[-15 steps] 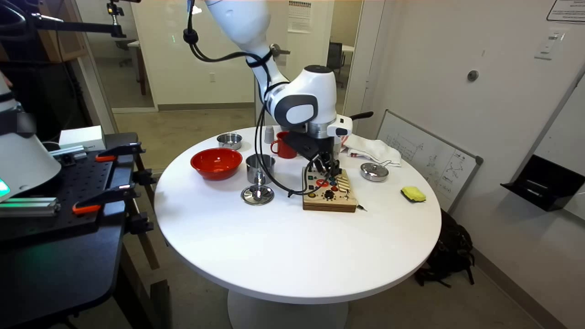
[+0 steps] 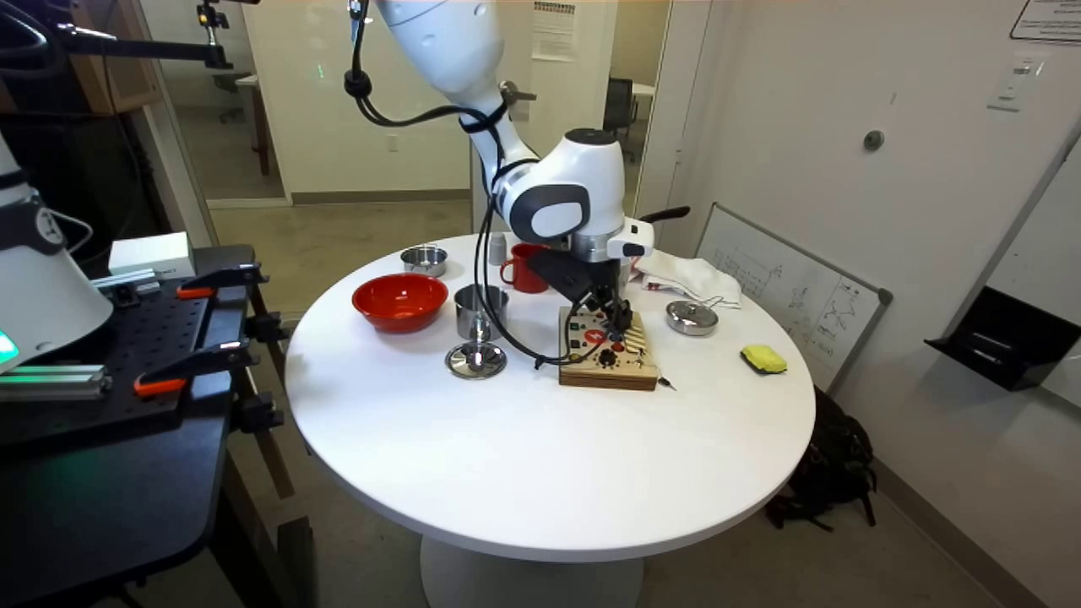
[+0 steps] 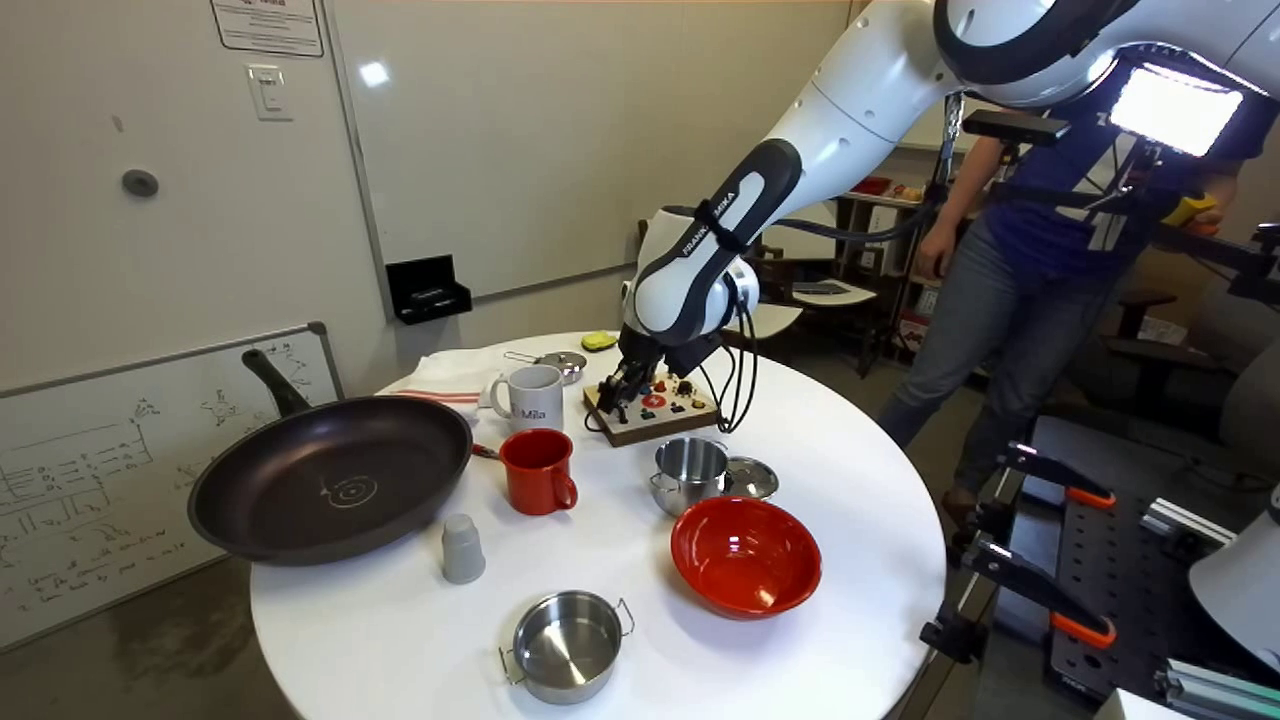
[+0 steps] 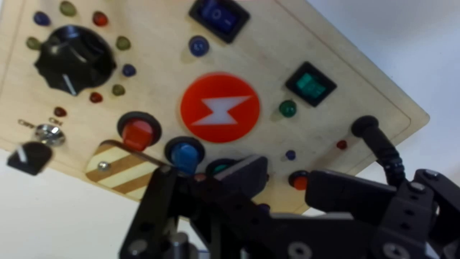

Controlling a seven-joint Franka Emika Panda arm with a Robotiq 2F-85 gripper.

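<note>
A wooden control board [image 4: 146, 90] fills most of the wrist view, lying on the white table. On it are a black knob [image 4: 75, 60], a red button [image 4: 138, 133], a blue button [image 4: 184, 156], a green rocker switch [image 4: 311, 84] and a small orange-red button [image 4: 299, 181]. My gripper hangs over the board's edge, open, its dark fingers [image 4: 248, 175] spread apart with nothing held between them. One finger partly covers a green button [image 4: 219, 166]. Whether the fingertips touch the board cannot be told. In exterior view 1 the gripper is over the board's far side.
Near the board stand a steel pot [image 3: 690, 470], its lid [image 3: 752, 478], a red bowl [image 3: 746, 554], a red mug [image 3: 536, 468] and a white mug [image 3: 535, 398]. Black cables [image 2: 484, 274] loop beside the arm. The table's front part [image 2: 547, 461] is clear.
My gripper and wrist have shifted slightly to the right and toward the camera of exterior view 1. The board and the other objects appear essentially in place.
</note>
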